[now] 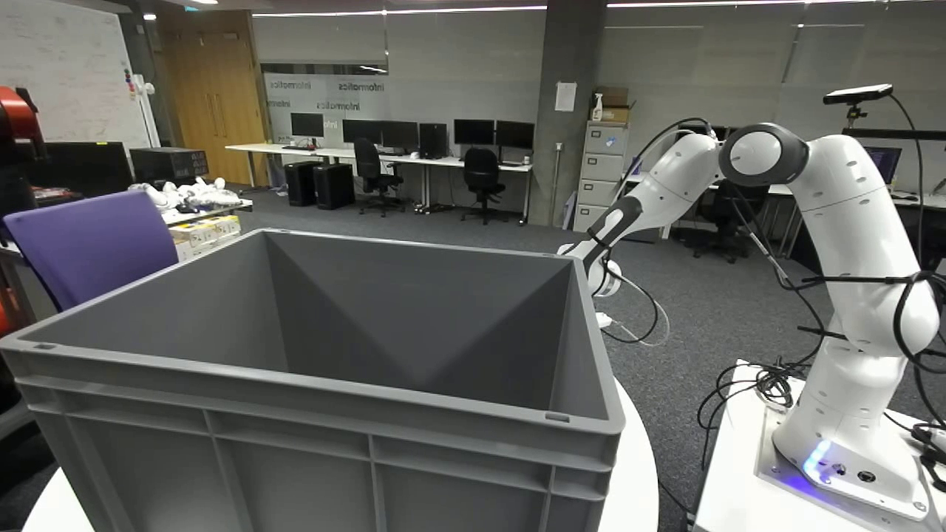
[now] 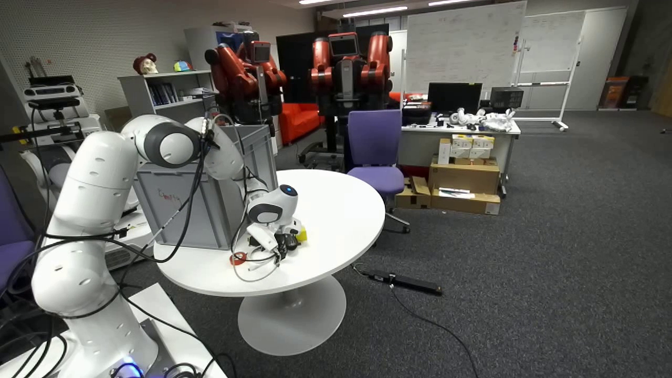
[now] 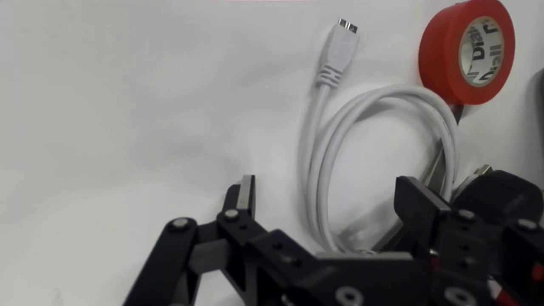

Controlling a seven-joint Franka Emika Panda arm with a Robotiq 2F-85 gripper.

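In the wrist view my gripper stands open, one black finger on either side of a looped white cable [image 3: 326,153]. The loop's left strands run between the fingertips, and its right side passes close to the right finger. I cannot tell how high the fingers are above the table. Beyond the loop, the cable's flat plug [image 3: 339,48] points away. A roll of red tape [image 3: 443,56] stands at the upper right. In exterior view 2 the gripper [image 2: 280,252] is low over the round table, and exterior view 1 hides it behind the bin.
A large grey bin [image 1: 310,381] stands on the round white table [image 2: 340,208], close to the arm. A yellow object [image 2: 302,234] is beside the gripper. Some black item [image 3: 502,199] lies by the right finger. Bare tabletop is at the wrist view's left.
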